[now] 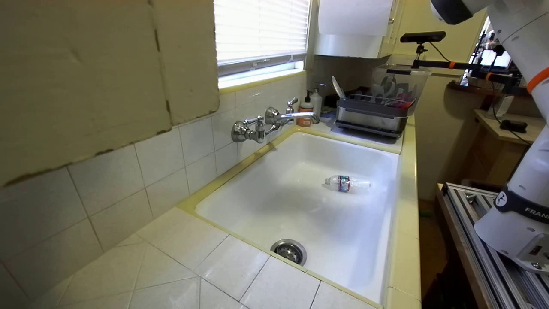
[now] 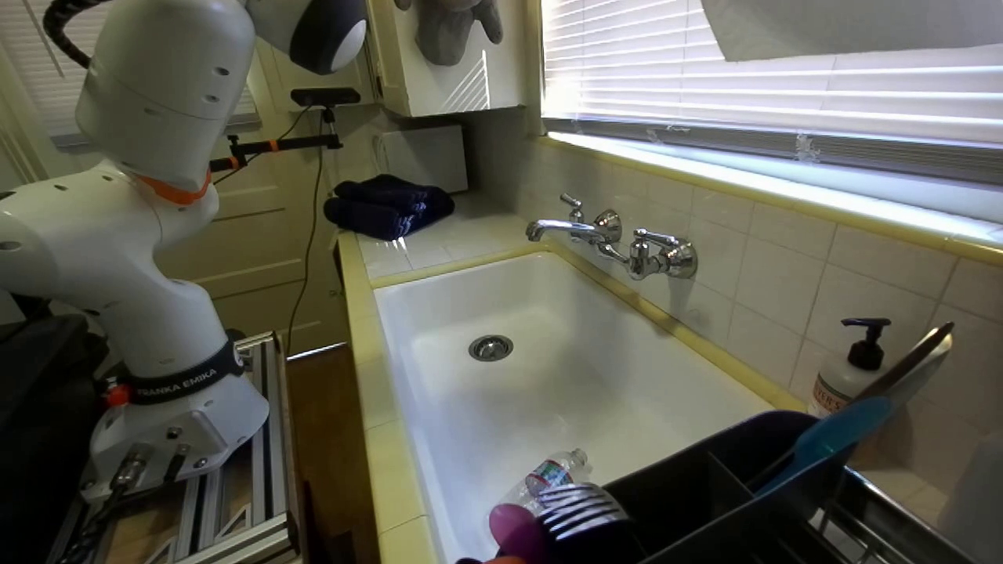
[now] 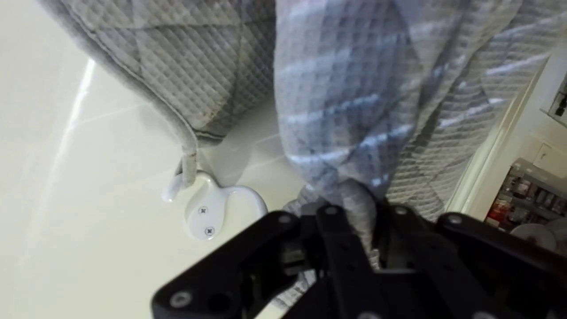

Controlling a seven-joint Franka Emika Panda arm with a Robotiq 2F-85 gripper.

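Note:
Grey quilted cloth, which looks like an oven mitt [image 3: 340,101], fills much of the wrist view. My gripper is shut on a bunched fold of it. To the left, a second grey quilted piece [image 3: 212,69] has a corner loop at one prong of a white double hook [image 3: 204,215] screwed to a pale surface; whether both pieces belong together I cannot tell. The other prong looks bare. In exterior view 2, a grey mitt-like cloth [image 2: 447,36] hangs against the cabinet at the top. My gripper is outside both exterior views.
Below lies the white sink [image 1: 262,193] with a clear plastic bottle [image 1: 347,183] in it. A chrome faucet [image 1: 293,116] projects from the tiled wall. The dish rack [image 1: 370,114] stands at the far end, while dark folded cloth [image 2: 387,205] rests on the opposite counter.

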